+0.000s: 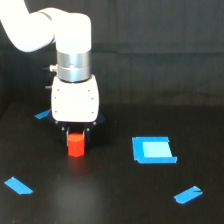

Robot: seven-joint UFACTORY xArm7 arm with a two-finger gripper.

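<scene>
Low over the dark table at the left, a white arm ends in my gripper (76, 131), which points straight down. Directly beneath its white body is a small red block (76, 145), its top edge up among the dark fingers. The fingers blend into the black background, so whether they touch the block or stand apart from it cannot be made out. Whether the block rests on the table or is slightly raised is also unclear.
Right of the middle lies a light square (156, 149) with a blue tape border (138, 150). Blue tape strips mark the table at the front left (18, 186), front right (188, 195) and behind the arm (43, 114). The table between block and square is clear.
</scene>
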